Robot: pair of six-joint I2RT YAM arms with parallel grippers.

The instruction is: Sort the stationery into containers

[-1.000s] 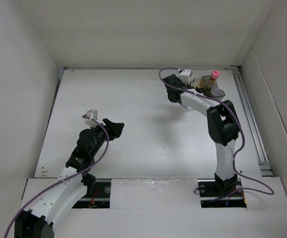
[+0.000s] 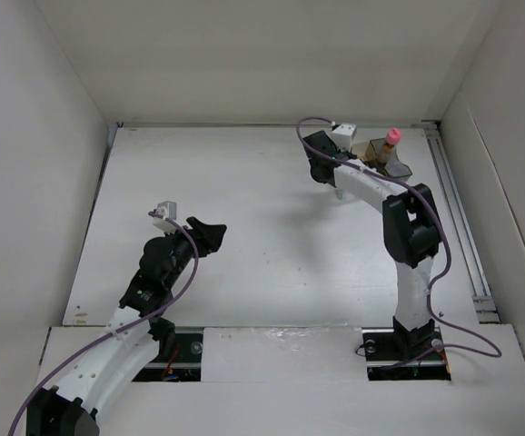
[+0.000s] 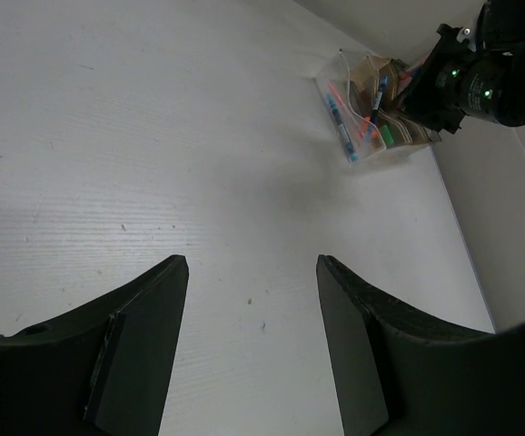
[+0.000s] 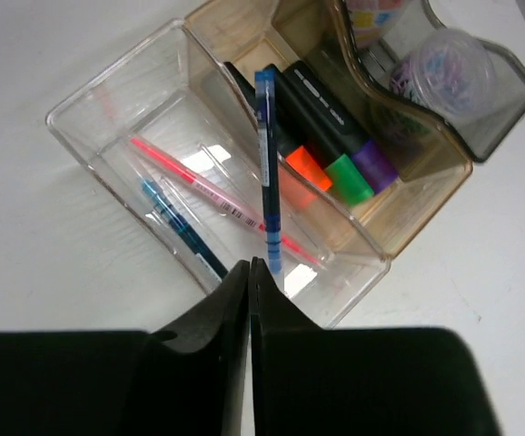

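In the right wrist view a clear container (image 4: 117, 200) holds a pink pen (image 4: 172, 163) and blue pens (image 4: 183, 227); a dark blue pen (image 4: 269, 163) lies steeply across its right part. The tan compartment (image 4: 426, 209) beside it holds black markers (image 4: 326, 118) with orange, green and purple ends. My right gripper hangs over the clear container's near edge, fingertips together, nothing seen between them. My left gripper (image 2: 210, 234) waits over the left half of the table, open and empty in its wrist view.
A further compartment with a round tub (image 4: 444, 77) and a pink-capped bottle (image 2: 392, 138) sits at the back right of the group. The table's middle and left (image 2: 244, 182) are bare. Walls border the back and sides.
My right arm has shifted slightly toward the back and right over the containers. The left arm has not moved.
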